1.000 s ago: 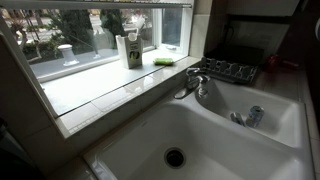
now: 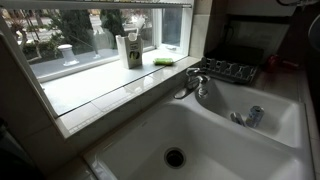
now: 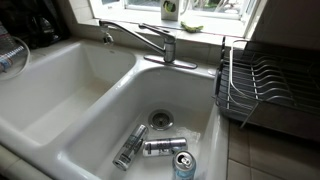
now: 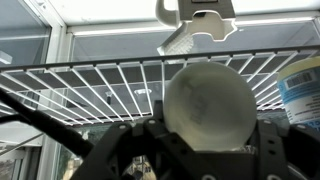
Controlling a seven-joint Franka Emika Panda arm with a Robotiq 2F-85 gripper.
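Note:
In the wrist view my gripper is shut on a pale, rounded object [image 4: 210, 105]. Its smooth face is turned to the camera, so I cannot tell what it is. Behind and above it runs a white wire rack [image 4: 110, 85], and whether the object touches the rack is unclear. Neither exterior view shows the arm or gripper.
On the rack is a blue-and-white labelled container [image 4: 300, 88] at right, and on the windowsill beyond is a grey-white item [image 4: 205, 20]. Several cans [image 3: 165, 147] lie or stand in one sink basin [image 3: 215, 125]; the other basin [image 3: 60, 85] looks empty. A dish rack [image 3: 270, 85] stands beside them.

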